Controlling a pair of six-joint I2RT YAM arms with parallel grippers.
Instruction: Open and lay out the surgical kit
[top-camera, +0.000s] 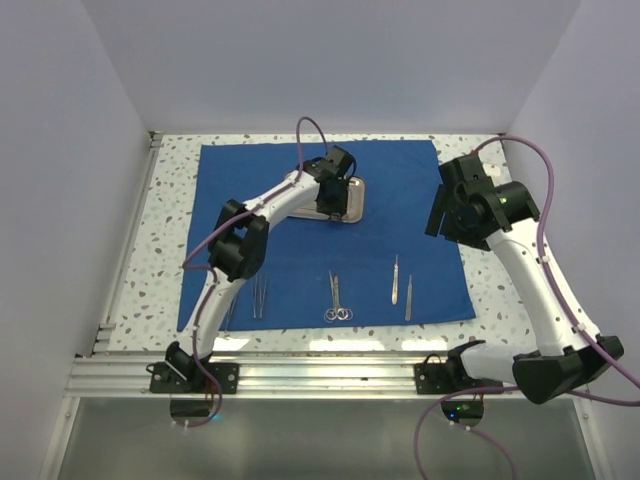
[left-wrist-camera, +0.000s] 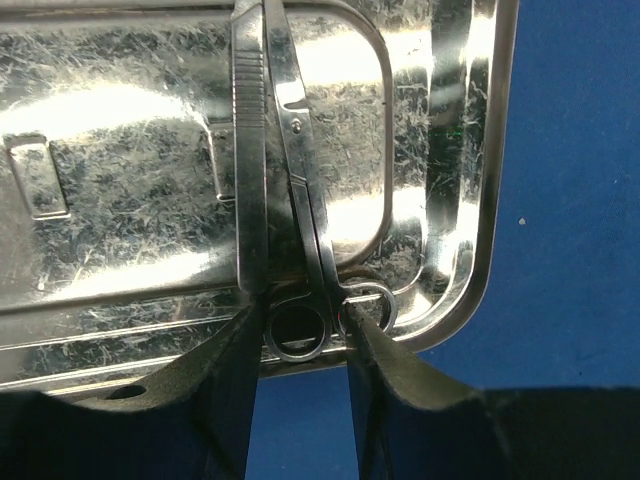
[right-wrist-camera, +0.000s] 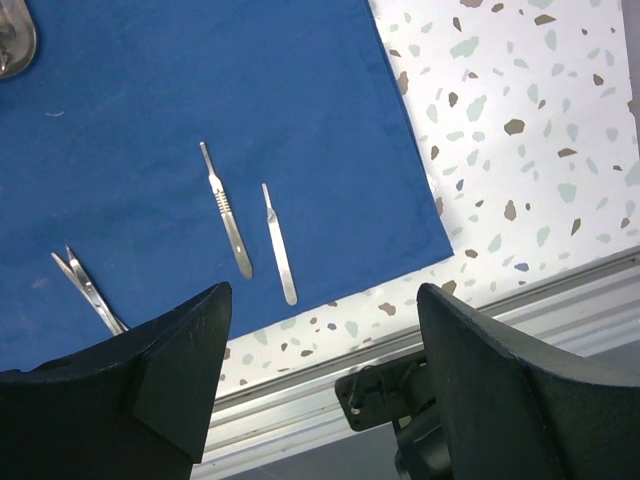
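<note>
My left gripper is over the right end of the steel tray (left-wrist-camera: 470, 170), fingers parted around the ring handles of scissors (left-wrist-camera: 300, 130); a flat metal instrument (left-wrist-camera: 250, 180) lies beside them. On the blue cloth (top-camera: 410, 180), scissors (top-camera: 336, 300), two scalpels (top-camera: 395, 280) and several slender instruments (top-camera: 258, 295) lie along the front. My right gripper hangs open above the cloth's right side, nothing between its fingers.
The speckled table (top-camera: 150, 250) shows around the cloth. Clear cloth lies right of the tray and at the back left. Walls stand on both sides and behind.
</note>
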